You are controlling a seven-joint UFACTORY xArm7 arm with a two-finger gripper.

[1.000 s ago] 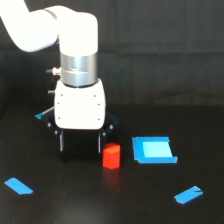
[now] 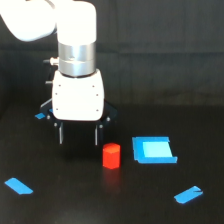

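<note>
My gripper [image 2: 79,139] points down over the black table, its two thin dark fingers set wide apart. Nothing shows between them. A red block [image 2: 111,156] rests on the table to the right of the gripper and a little lower in the picture, close to the right finger [image 2: 98,134]. Whether that finger touches the block cannot be told from this angle. Farther right is a blue square frame [image 2: 136,151] with a pale patch [image 2: 157,149] inside it, bare of any object.
Short blue strips lie on the table: one at the front left [image 2: 18,186], another at the front right [image 2: 188,195]. Part of a third blue strip [image 2: 41,116] shows left of the hand. The front middle of the table is clear.
The arm and its open gripper have shifted slightly up and to the left in the picture. The red block and the blue markings look unmoved.
</note>
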